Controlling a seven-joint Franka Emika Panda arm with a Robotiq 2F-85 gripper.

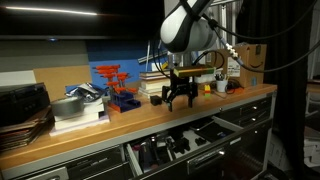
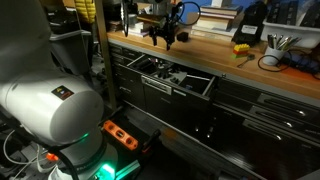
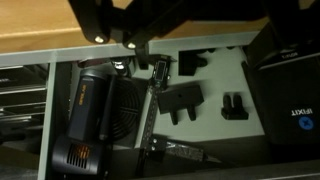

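My gripper hangs over the front part of the counter and the open drawer, its two black fingers spread and nothing between them. Its dark body fills the top of the wrist view. Inside the drawer lie a black power tool with orange markings, a digital caliper and several small black parts, one of them a bracket-like piece. A black case marked iFixit lies on the right of that view. All these stay apart from the gripper.
Along the counter stand a grey roll of tape on stacked papers, a blue bin with red pieces, stacked books and a cardboard box. A cup of tools is there too. The drawer's front panel juts out over the floor.
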